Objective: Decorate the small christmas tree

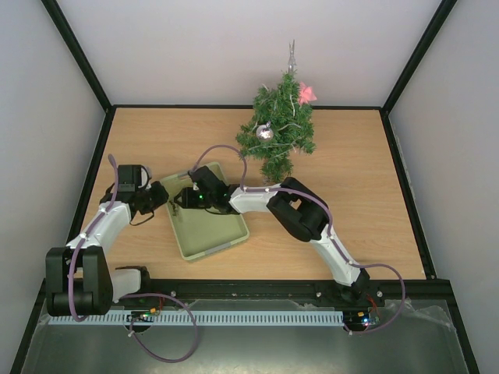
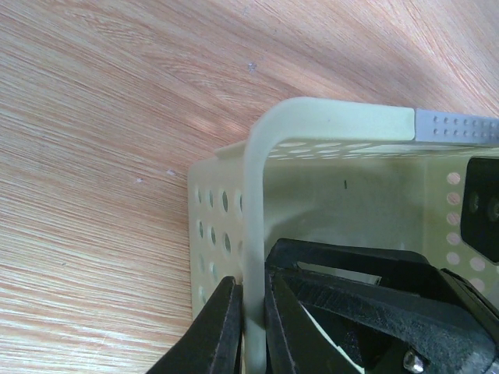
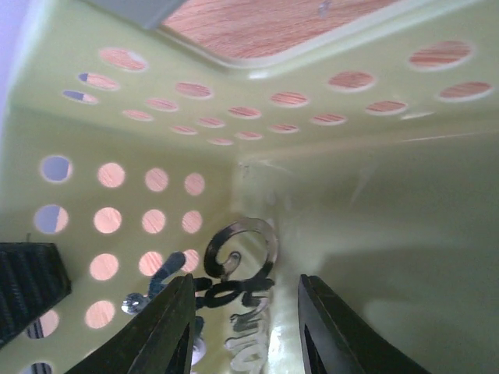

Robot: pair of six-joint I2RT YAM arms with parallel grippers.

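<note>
The small Christmas tree (image 1: 277, 128) stands at the back right of centre, bearing a silver ball (image 1: 265, 132), a pink ornament (image 1: 306, 93) and a silver topper (image 1: 291, 58). In the left wrist view my left gripper is shut on the rim of the pale green basket (image 2: 335, 121). Inside that basket, my right gripper is open with a gap between its fingertips. Beyond them a silvery curled ornament (image 3: 253, 234) lies in the basket's corner, its lower part running down between the fingers. Nothing is visibly gripped there.
Perforated basket walls (image 3: 343, 82) rise close round the right gripper. Much of the basket floor (image 1: 210, 234) looks bare. The wooden table (image 1: 359, 202) is clear at the right.
</note>
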